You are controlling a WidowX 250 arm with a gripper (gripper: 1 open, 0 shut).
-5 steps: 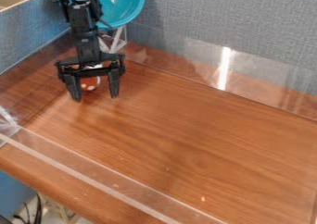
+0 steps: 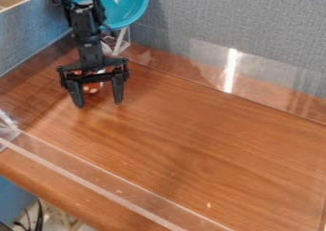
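Note:
My black gripper (image 2: 98,95) hangs low at the upper left of the wooden table, its two fingers open and spread apart. Behind and between the fingers is a small orange-red object with pale spots (image 2: 91,87), mostly hidden by the gripper, so its shape and whether it touches the fingers cannot be told.
A teal round object (image 2: 125,4) is at the top behind the arm. Grey padded walls (image 2: 230,25) line the back and left. A clear plastic item (image 2: 7,130) lies at the left edge. The centre and right of the table are clear.

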